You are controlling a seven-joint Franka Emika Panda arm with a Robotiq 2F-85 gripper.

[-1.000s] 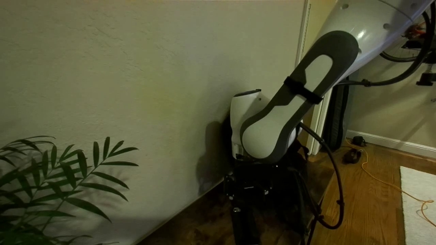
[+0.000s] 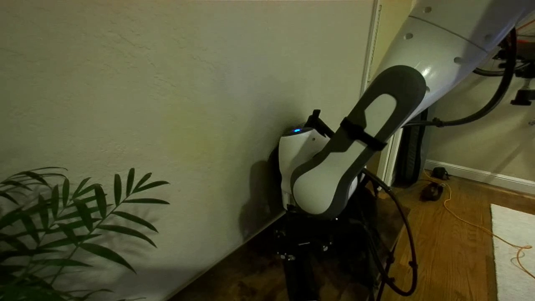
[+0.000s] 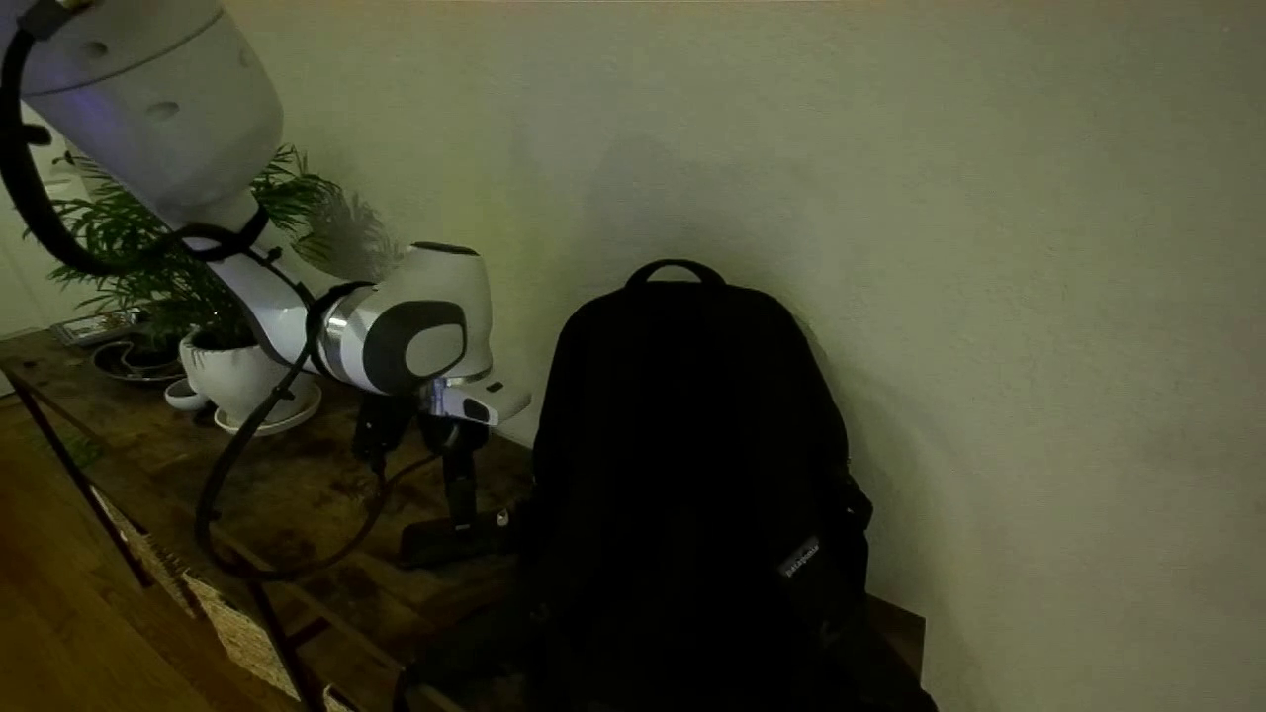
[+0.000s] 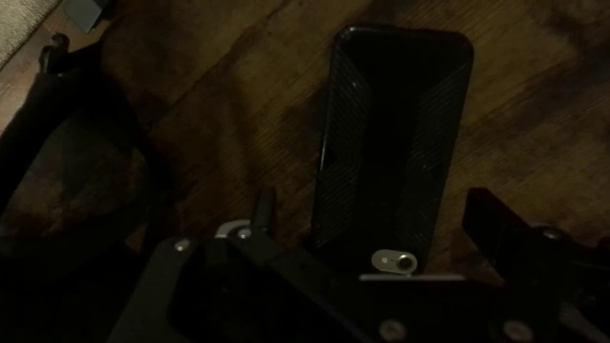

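A black phone (image 4: 394,143) with ridged case sides and a silver-ringed camera lies on the dark wooden table (image 4: 240,103) in the wrist view. My gripper is open over its camera end, one finger on either side of the phone, with space left on both sides. Contact cannot be made out. In exterior view 1 the phone (image 2: 298,278) shows as a dark strip below the gripper's black body. The second exterior view has the gripper pointing down beside a large black backpack (image 3: 700,475); its fingertips are lost in the dark.
Black straps (image 4: 34,120) lie left of the phone in the wrist view. A potted plant (image 3: 243,374) stands behind the arm, and the wall (image 2: 150,125) runs close along the table. Bare tabletop surrounds the phone's far end.
My arm has come down a little and shifted slightly left in exterior view 1, bringing the gripper lower over the phone. A blue light now shows on the wrist. The phone has not visibly moved.
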